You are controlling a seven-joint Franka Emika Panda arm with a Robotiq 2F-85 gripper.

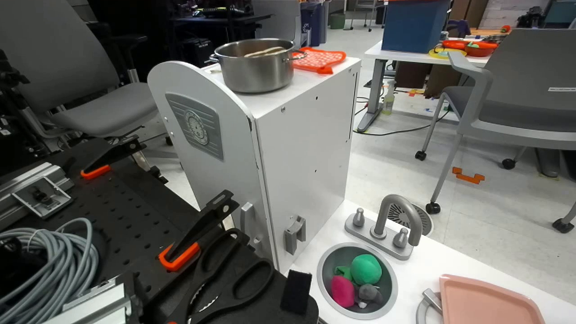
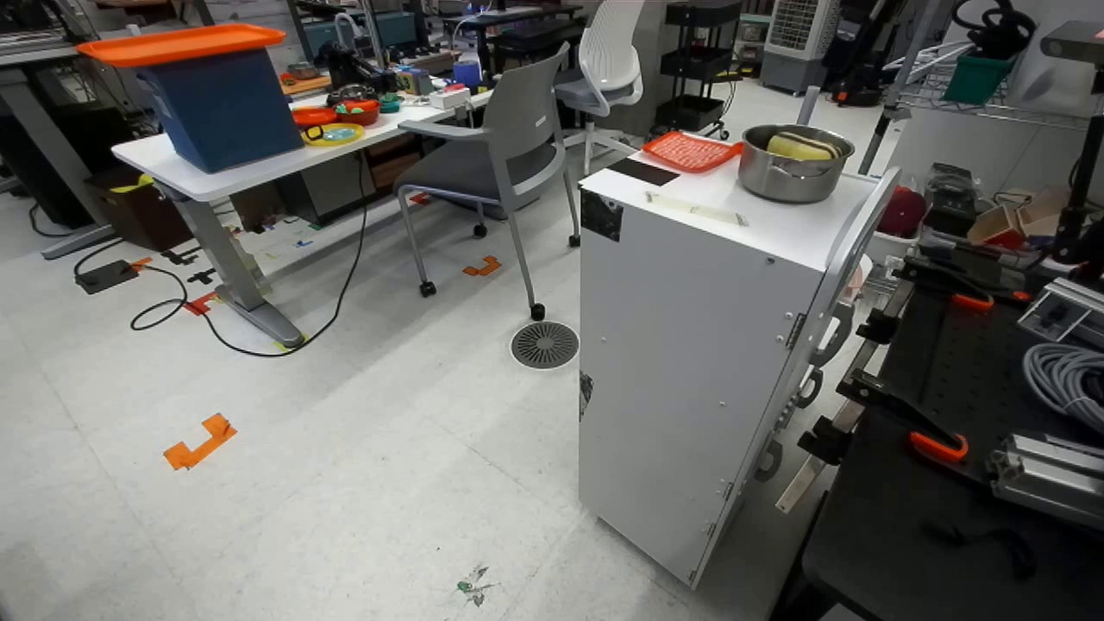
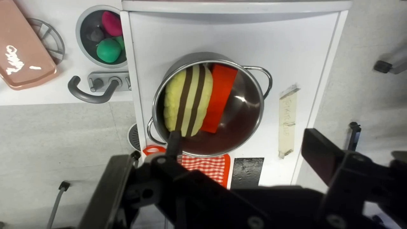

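A steel pot (image 3: 240, 126) with two side handles stands on top of the white cabinet (image 3: 313, 45). Inside it, toward the left in the wrist view, lies a yellow toy (image 3: 200, 99) with dark brown stripes. Beside that toy is a flat red piece (image 3: 218, 97). In exterior view 2 the yellow toy (image 2: 802, 147) shows just at the rim of the pot (image 2: 792, 181). My gripper is open above the pot, its fingers spread wide with nothing held between them. Neither exterior view shows my gripper.
An orange-edged checkered mitt (image 3: 206, 166) lies beside the pot. The grey sink bowl (image 1: 325, 291) holds several soft toys, with a faucet (image 1: 399, 208) behind it and a pink tray (image 1: 486, 302) nearby. Tape (image 3: 286, 122) marks the cabinet top.
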